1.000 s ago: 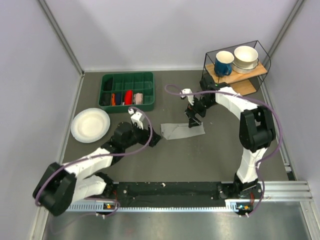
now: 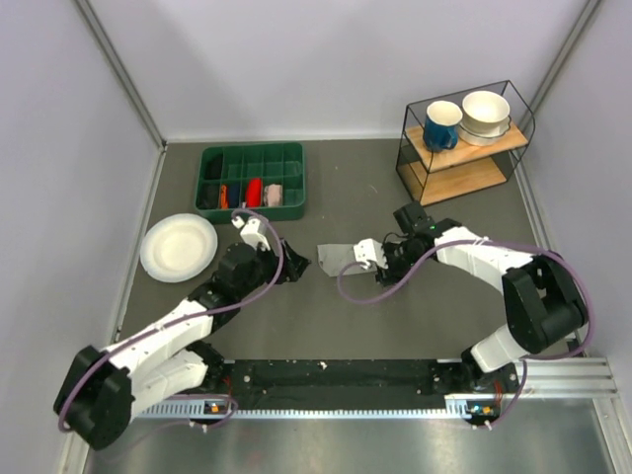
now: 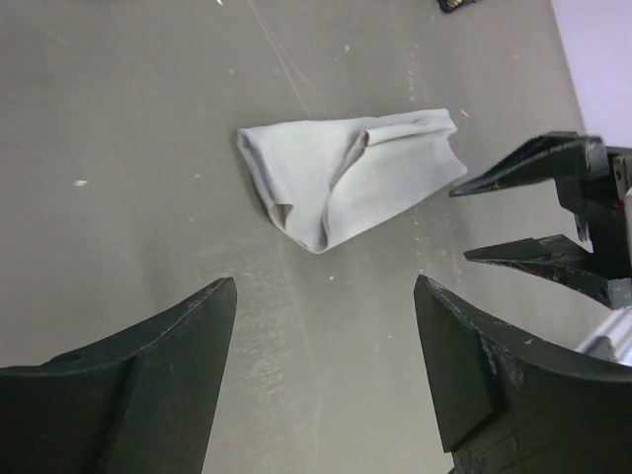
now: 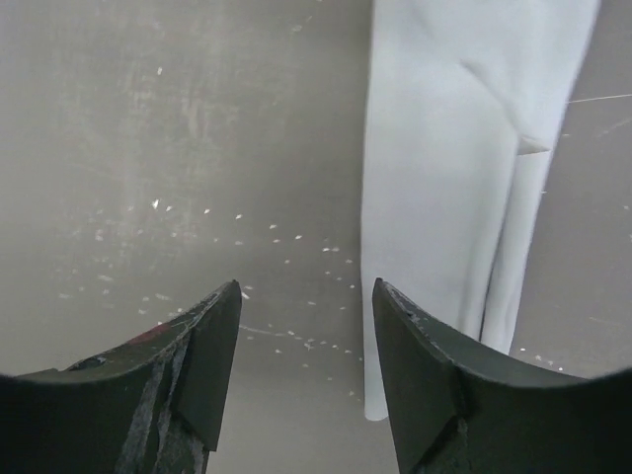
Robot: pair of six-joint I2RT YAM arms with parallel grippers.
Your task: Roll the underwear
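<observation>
The grey-white underwear (image 2: pixel 338 255) lies flattened and folded on the table, with a narrow fold along one edge in the left wrist view (image 3: pixel 385 173) and the right wrist view (image 4: pixel 425 197). My left gripper (image 2: pixel 296 264) stands open just left of it, its fingers apart over bare table in its wrist view (image 3: pixel 325 296). My right gripper (image 2: pixel 380 272) is over the right part of the cloth, fingers apart with nothing held. Its fingertips reach beside the cloth's long edge in the right wrist view (image 4: pixel 306 291).
A green divided bin (image 2: pixel 252 158) stands at the back, a white plate (image 2: pixel 179 247) at the left, and a wire rack (image 2: pixel 459 178) with mug and bowls at the back right. The table's front middle is clear.
My right gripper has come down toward the front over the cloth's right part. The left arm has shifted, its gripper now slightly left of where it was about a second ago.
</observation>
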